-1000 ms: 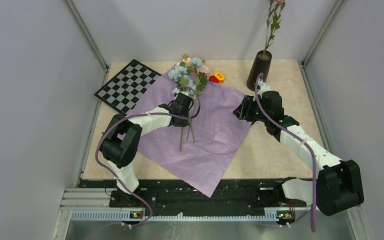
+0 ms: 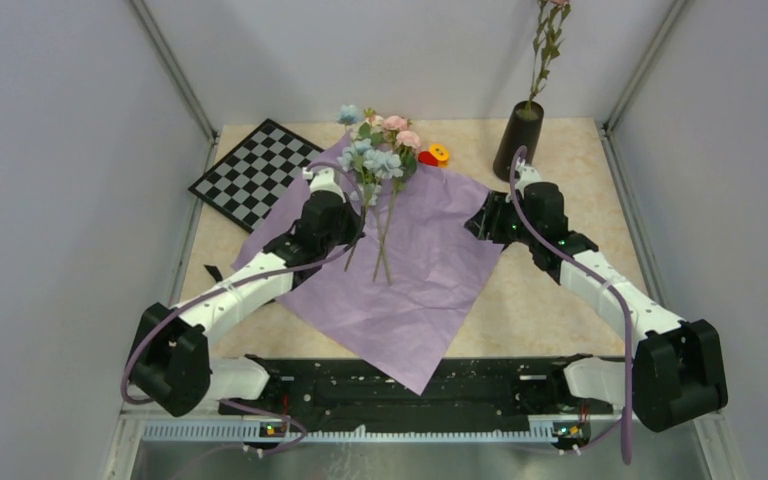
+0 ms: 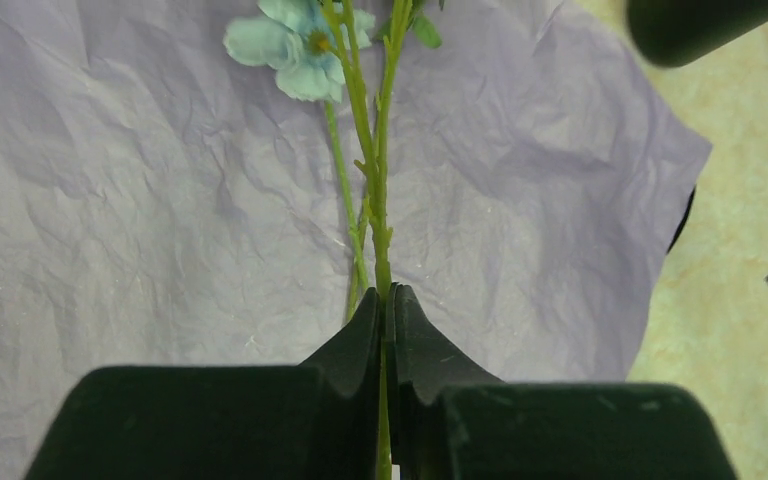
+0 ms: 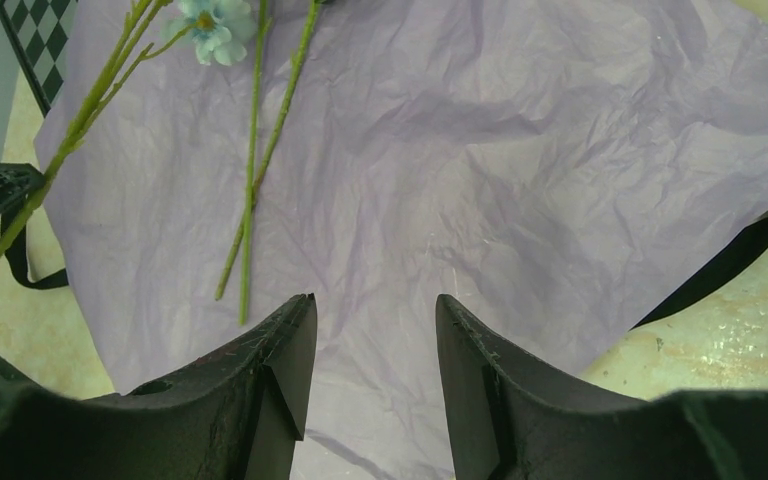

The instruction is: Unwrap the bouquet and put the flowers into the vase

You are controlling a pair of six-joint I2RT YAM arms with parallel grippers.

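Observation:
My left gripper is shut on a green flower stem [image 3: 380, 225], which stands out from its fingertips on both sides. In the right wrist view this stem [image 4: 78, 125] slants above the sheet at the left. More flowers, with blue blooms [image 2: 381, 163] and pink blooms [image 2: 396, 124], lie on the purple sheet, their bare stems [image 2: 384, 245] crossing. A tall black vase [image 2: 518, 142] stands at the back right, holding one flower [image 2: 547, 45]. Over the sheet's right edge, my right gripper is open, its fingers apart with nothing between them.
The purple sheet [image 2: 430, 300] covers the table's middle and hangs over the front edge. A checkered board [image 2: 260, 172] lies at the back left. A small yellow and red object [image 2: 438, 154] sits behind the sheet. Right of my right arm, the tabletop [image 2: 595, 180] is bare.
My left gripper has moved left and back with the stem, whose blue bloom has shifted left, away from the others. The right arm and the vase have stayed put.

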